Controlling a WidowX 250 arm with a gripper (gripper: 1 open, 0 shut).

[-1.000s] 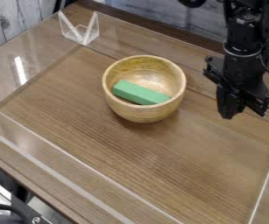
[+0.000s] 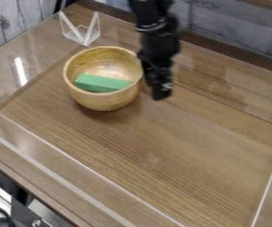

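My gripper hangs over the table just right of a tan wooden bowl, its dark body blurred by motion, so its opening is unclear. A green block lies inside the bowl, toward its left side.
The wooden table is clear in front and to the right. A small clear plastic stand sits at the back left. Dark cables or parts show at the bottom-left corner, beyond the table's edge.
My gripper has moved left from the right side of the table to beside the bowl. The bowl with the green block appears shifted somewhat left.
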